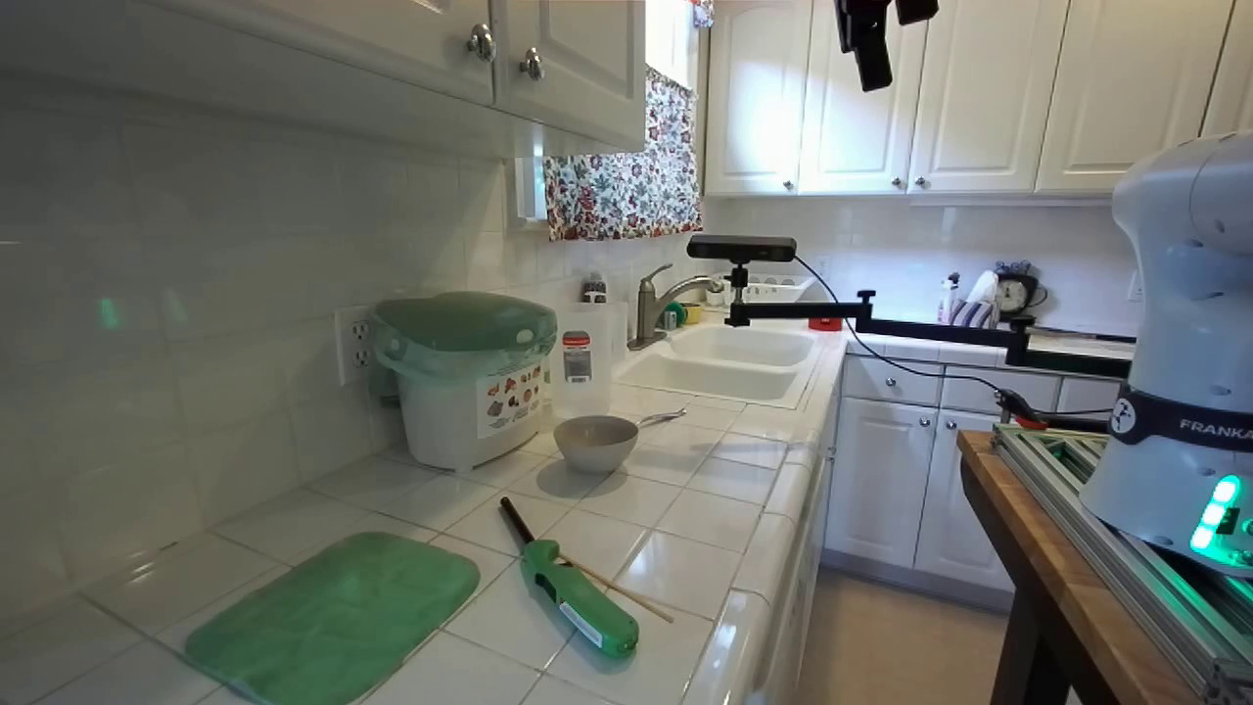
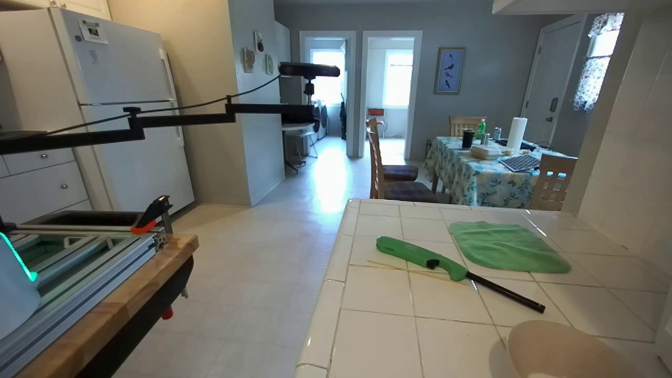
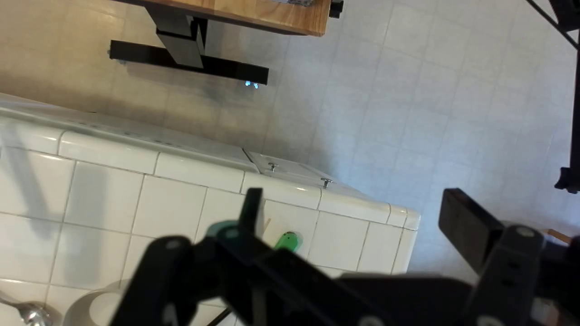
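Observation:
High above the counter's edge, my gripper stands open, its two dark fingers wide apart with tile, floor and the green end of the lighter visible beyond. At the top of the first exterior view, part of the gripper [image 1: 875,41] shows in front of the upper cabinets. A green lighter [image 1: 581,599] with a black barrel lies on the tiled counter beside a thin wooden stick [image 1: 617,587]. A green cloth [image 1: 335,617] is spread flat to its left. Farther back sits a grey bowl [image 1: 595,445], with a spoon [image 1: 661,416] behind it. In the wrist view my gripper hides most of the lighter [image 3: 288,241].
A white bin [image 1: 464,411] with a green lid and a clear bottle [image 1: 583,370] stand against the wall. Beyond them is the sink [image 1: 734,358]. A camera on a black bar [image 1: 940,329] reaches out near the arm's base. Bare tile surrounds the lighter.

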